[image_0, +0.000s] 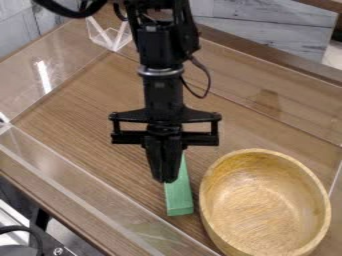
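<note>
My black gripper (164, 168) hangs vertically at the centre of the camera view, its fingertips pointing down and held shut with nothing visible between them. Just below and right of the fingertips lies a green rectangular block (179, 197) on the wooden table, its upper part partly hidden behind the gripper. To the right of the block sits a large round, light yellow bowl (274, 205), empty.
The wooden table (80, 110) is clear to the left and behind the arm. A white object (110, 32) stands at the back left. A black cable (24, 235) shows at the lower left edge.
</note>
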